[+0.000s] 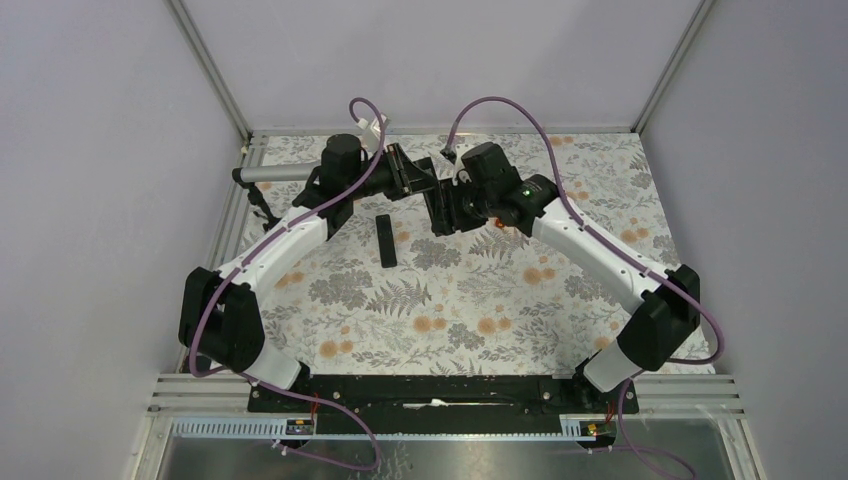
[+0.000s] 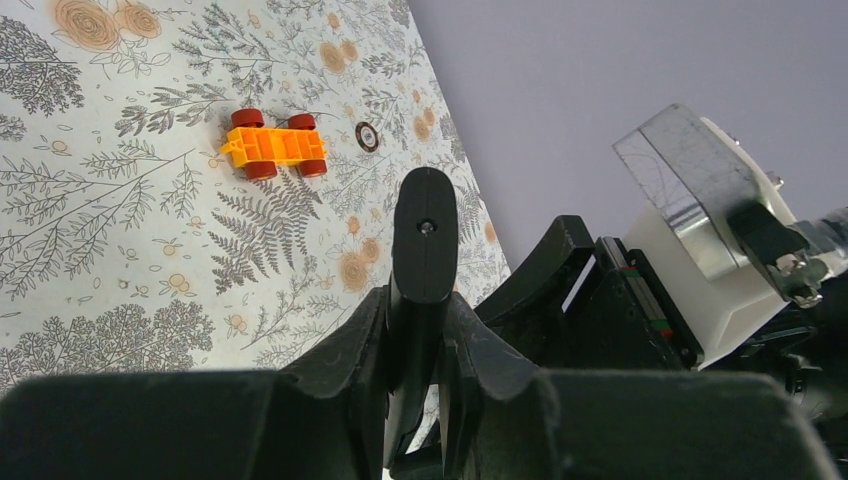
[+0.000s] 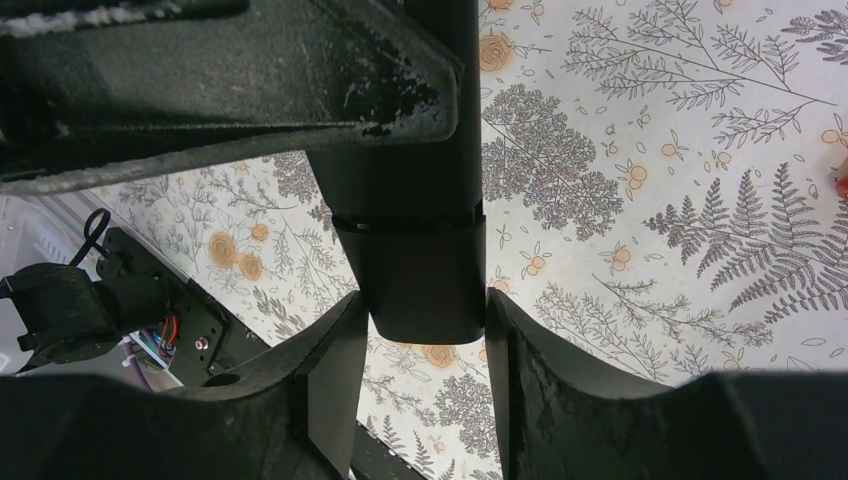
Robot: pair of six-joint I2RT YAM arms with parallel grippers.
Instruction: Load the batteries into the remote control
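My left gripper (image 1: 410,178) is shut on a black remote control (image 2: 420,240), held upright above the mat near the middle. In the right wrist view the remote (image 3: 415,280) shows its black end piece with a seam across it. My right gripper has its two fingertips at either side of that end, touching or very close to it. A long black flat piece (image 1: 386,241) lies on the mat left of centre; I cannot tell what it is. No batteries can be made out.
An orange toy with red wheels (image 2: 275,147) lies on the flowered mat (image 1: 480,300), with a small round disc (image 2: 366,136) beside it. The front of the mat is clear.
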